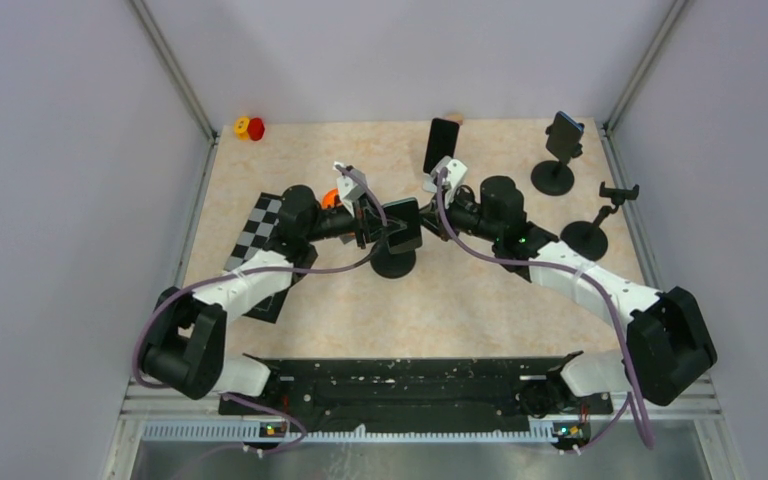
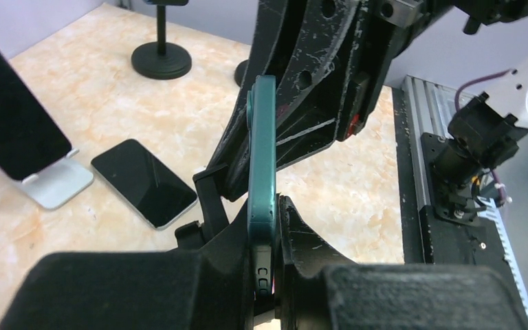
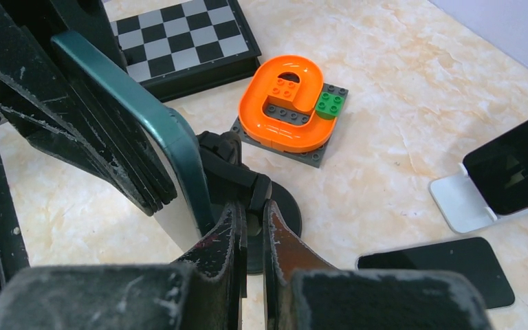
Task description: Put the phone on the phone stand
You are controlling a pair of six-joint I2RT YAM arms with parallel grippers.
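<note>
A teal-edged phone (image 1: pixel 403 215) is held upright at the centre, above a black phone stand (image 1: pixel 393 264). My left gripper is shut on the phone, whose thin edge (image 2: pixel 262 137) runs up between its fingers. My right gripper is shut on the black stand's holder (image 3: pixel 237 172), just beside the phone (image 3: pixel 161 127). How far the phone is seated in the holder is hidden by the grippers.
Around them lie a checkerboard (image 3: pixel 179 38), an orange toy on bricks (image 3: pixel 253 113), a flat phone (image 3: pixel 433 268) and a phone on a white stand (image 3: pixel 457 203). Two other black stands (image 1: pixel 585 240) are at the right. The front middle is clear.
</note>
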